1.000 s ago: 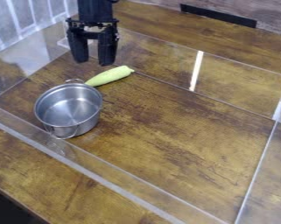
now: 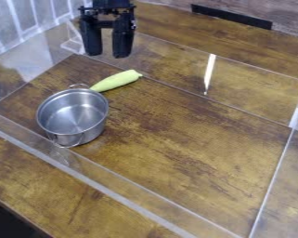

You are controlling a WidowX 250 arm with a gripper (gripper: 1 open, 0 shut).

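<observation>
My gripper [image 2: 107,43] hangs open at the top left, above and behind the other objects, with nothing seen between its dark fingers. A pale yellow-green corn cob [image 2: 115,81] lies on the wooden surface below it. A steel pot [image 2: 73,115] stands in front of the cob at the left, empty inside.
Clear plastic walls enclose the wooden work area [image 2: 200,139] on several sides. A thin white strip [image 2: 210,72] stands at the back right. The middle and right of the surface are clear. A dark bar [image 2: 232,14] lies along the top edge.
My gripper has risen, moving up from nearer the cob. The pot and cob have not moved.
</observation>
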